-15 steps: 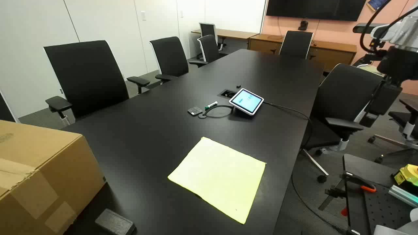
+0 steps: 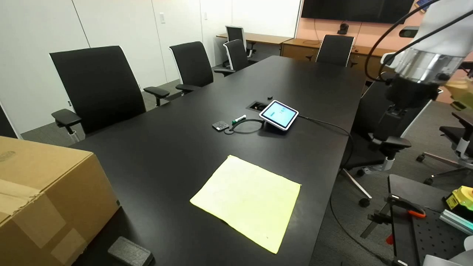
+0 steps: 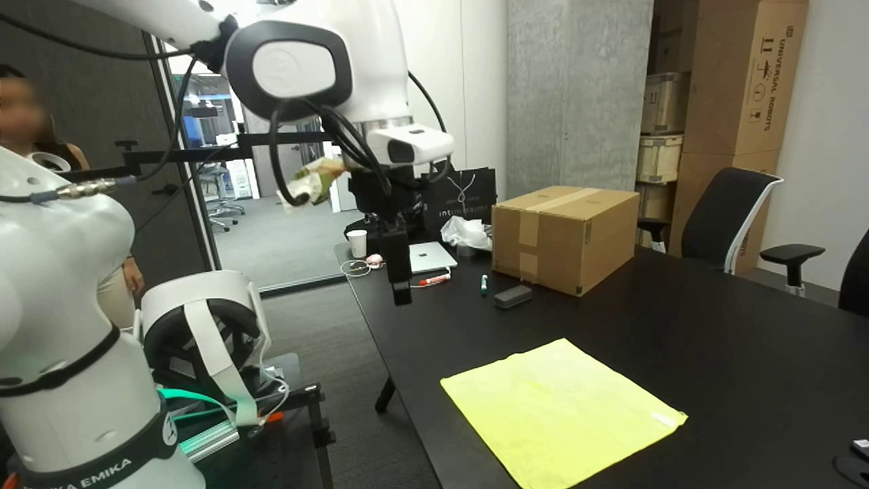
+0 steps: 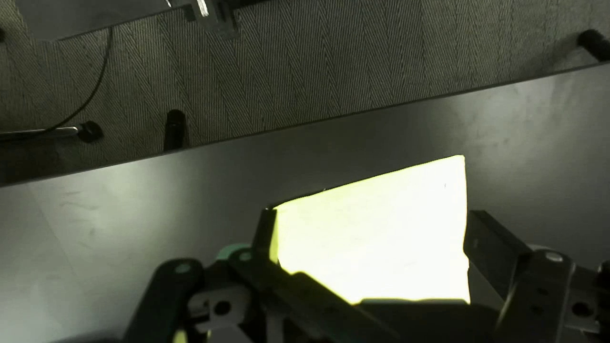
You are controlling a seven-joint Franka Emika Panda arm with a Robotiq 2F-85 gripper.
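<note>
A yellow cloth (image 2: 250,199) lies spread flat on the dark table (image 2: 168,159), close to its edge; the second exterior view has the cloth (image 3: 562,415) in the foreground. High above the table's edge hangs my gripper (image 3: 399,297), clear of the cloth. Seen from the wrist, the gripper has its fingers wide apart, with only the cloth (image 4: 383,228) far below showing through the gap. In the first exterior view the gripper (image 2: 379,142) is at the right, off the table's side. It is open and empty.
A cardboard box (image 3: 562,236) and a dark eraser (image 3: 513,296) stand on the table beyond the cloth. A tablet (image 2: 279,115) with its cable, a marker (image 2: 239,119) and a small dark card (image 2: 220,126) are at the other side. Bare tabletop surrounds the cloth.
In exterior view 1 my arm and gripper have shifted left, nearer the table's edge. The cloth and the other table items have not moved.
</note>
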